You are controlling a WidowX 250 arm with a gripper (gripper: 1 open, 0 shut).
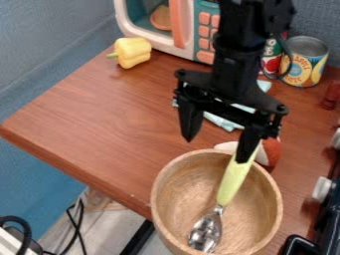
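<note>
My black gripper point(217, 138) hangs open over the back edge of the wooden bowl point(180, 199), its fingers apart above the rim. A spoon point(206, 229) with a pale yellow-green handle leans in the bowl, head down, handle rising toward the right finger. Whether that finger touches the handle cannot be seen clearly.
A toy microwave point(170, 20) and a yellow pepper point(131, 53) stand at the back. Cans point(304, 64) stand at back right, a red item lies behind the bowl, and black equipment is at the right edge. The table's left half is clear.
</note>
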